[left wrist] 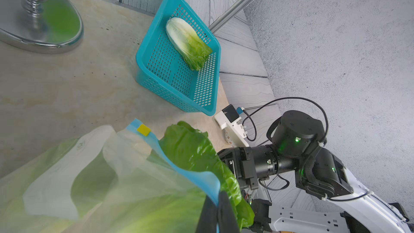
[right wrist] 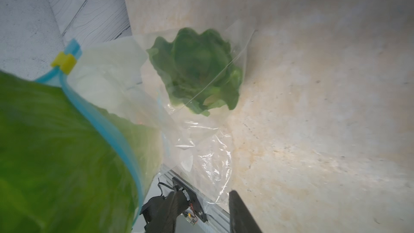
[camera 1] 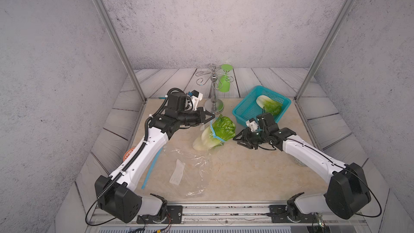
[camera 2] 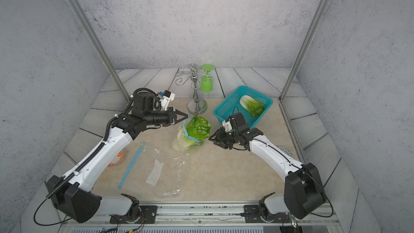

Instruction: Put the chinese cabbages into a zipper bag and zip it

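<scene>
A zipper bag with a blue seal (camera 1: pixel 217 136) holds a leafy Chinese cabbage (camera 1: pixel 224 125) near the middle, its green top at the bag's mouth. My left gripper is shut on the bag's blue edge, seen in the left wrist view; a yellow slider (left wrist: pixel 144 129) sits on that seal. My right gripper stands open just right of the cabbage, nothing visible between its fingers. Another cabbage (camera 1: pixel 268 103) lies in the turquoise basket (camera 1: pixel 245 103).
A metal stand (camera 1: pixel 213 103) and green cup (camera 1: pixel 224 82) are at the back. Flat clear plastic (camera 1: pixel 194 181) and a blue strip (camera 2: pixel 131 164) lie front left. The front right is clear.
</scene>
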